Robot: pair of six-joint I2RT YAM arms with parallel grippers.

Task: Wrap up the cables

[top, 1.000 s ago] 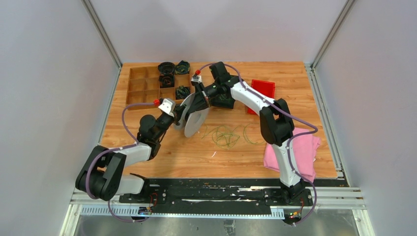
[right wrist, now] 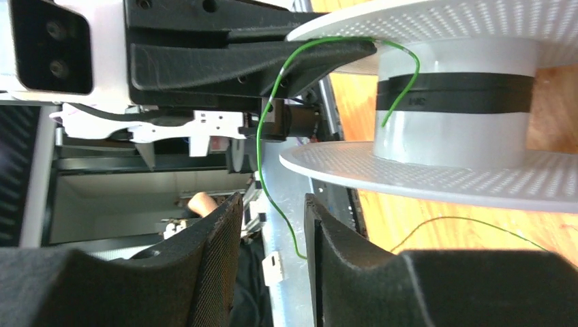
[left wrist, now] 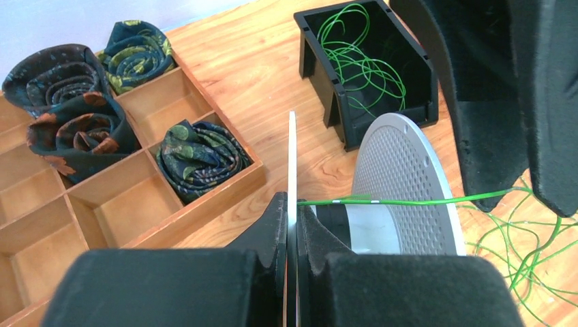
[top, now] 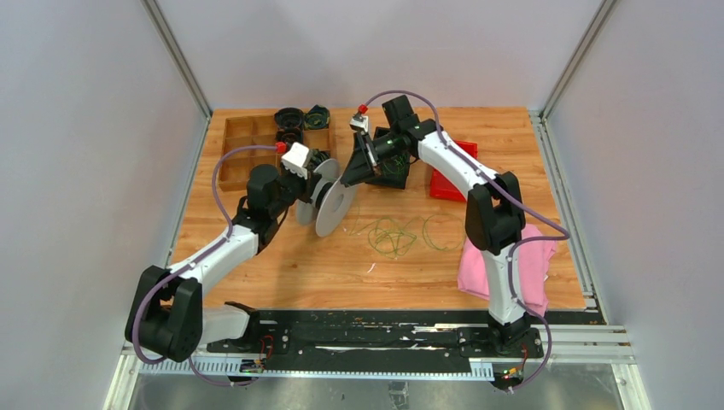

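A white spool [top: 335,207] with two wide flanges and a black band round its hub stands left of the table's middle. My left gripper is shut on one flange [left wrist: 292,157], seen edge-on between its fingers. A green cable [right wrist: 402,88] runs from the hub over a left finger [right wrist: 225,66] and down to my right gripper. That gripper stands open beside the spool, its fingers apart and the cable near one of them. More green cable [top: 391,238] lies in loose loops on the table.
Behind the spool, a wooden compartment box [left wrist: 146,225] holds several rolled dark cloths. A black bin [left wrist: 416,82] has green cable in it. A red bin [top: 448,184] and pink cloth [top: 538,265] lie to the right. The table's front middle is mostly clear.
My right gripper has drawn to the right, away from the left one. The left gripper has shifted towards the back, and the spool's near flange has turned and moved slightly.
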